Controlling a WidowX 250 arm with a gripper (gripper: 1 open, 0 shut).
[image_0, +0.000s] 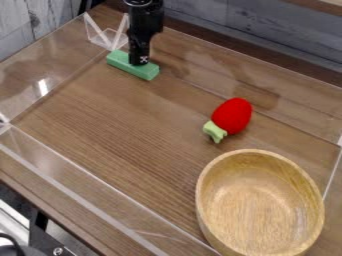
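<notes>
The black gripper reaches down from the top centre, its tip at the upper edge of a green block on the wooden table. Its fingers are small and dark, and I cannot see anything held between them. Further right lie a red rounded object and a small pale green piece touching its lower left.
A large tan bowl fills the lower right. The middle and left of the table are clear. A raised dark edge runs along the back at the upper right, and the table's front edge shows at the lower left.
</notes>
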